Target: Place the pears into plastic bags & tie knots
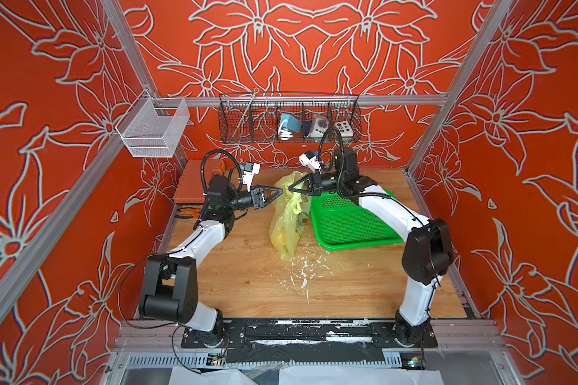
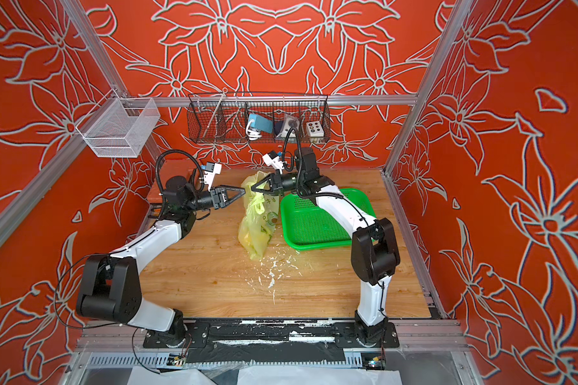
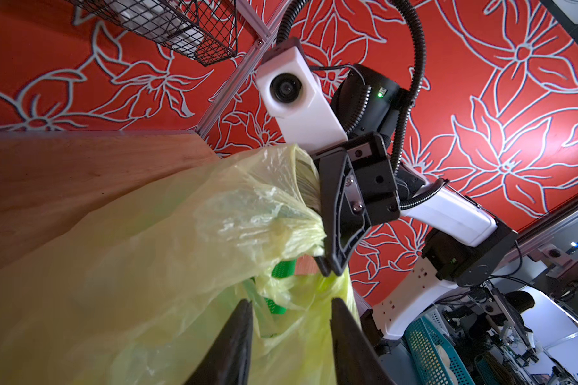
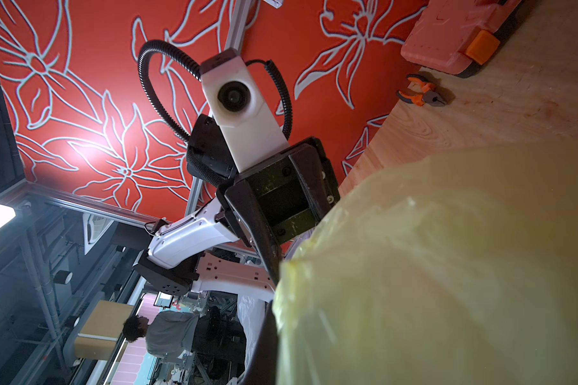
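A translucent yellow plastic bag (image 1: 284,234) stands on the wooden table, just left of the green tray. Through its lower part a rounded orange-yellow shape shows faintly; I cannot tell how many pears are inside. My right gripper (image 1: 293,188) is shut on the upper part of the bag, and the left wrist view shows the film gathered at its fingertips (image 3: 333,260). Close by on the left, my left gripper is open, its two fingers apart, with yellow film behind the gap. In the right wrist view the bag (image 4: 442,282) covers much of the lower right.
To the right, under my right arm, lies the green tray (image 1: 340,240). An orange case (image 1: 189,186) and pliers (image 4: 423,93) are at the back left. White scraps (image 1: 301,272) litter the table in front of the bag; the front table area is otherwise clear.
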